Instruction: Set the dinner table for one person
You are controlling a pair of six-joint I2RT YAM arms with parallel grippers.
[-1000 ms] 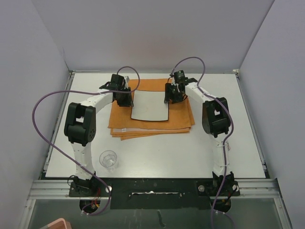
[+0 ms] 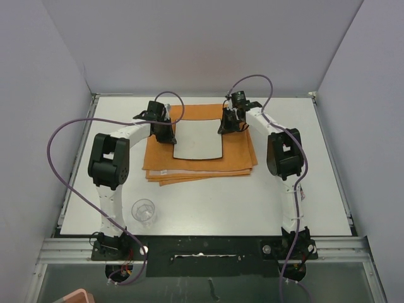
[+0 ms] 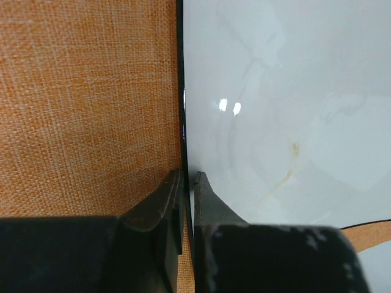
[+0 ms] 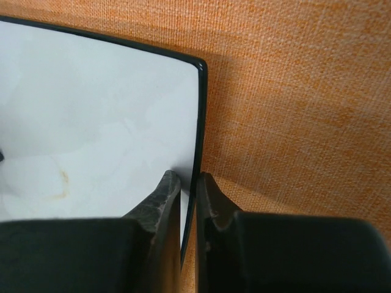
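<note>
A square white plate with a dark rim (image 2: 197, 139) lies on orange cloth mats (image 2: 205, 165). My left gripper is at the plate's left edge, its fingertips close together with the dark rim between them; how tightly they grip is unclear. On the opposite edge, my right gripper is shut on the plate's right rim, near a corner.
A clear glass (image 2: 144, 213) stands at the front left of the white table (image 2: 214, 208). The front middle of the table is free. A pink container (image 2: 76, 297) sits at the bottom left, off the table.
Both grippers have shifted very slightly at the plate's edges, and the plate appears moved a touch to the left.
</note>
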